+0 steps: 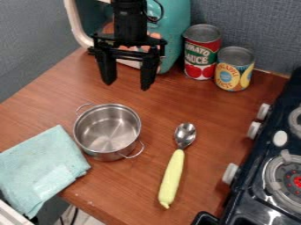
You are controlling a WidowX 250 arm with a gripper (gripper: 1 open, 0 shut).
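Note:
My black gripper (127,76) hangs open over the back of the wooden table, in front of a teal and white toy microwave (168,35) with orange buttons, with nothing visible between its fingers. Below it on the table sit a steel pot (107,132) and a spoon (185,135) with a pale yellow handle (172,179).
Cans (201,54) stand at the back right. A light blue cloth (38,171) lies front left. A black stove (265,176) fills the right side. The table (153,105) is clear between gripper and pot.

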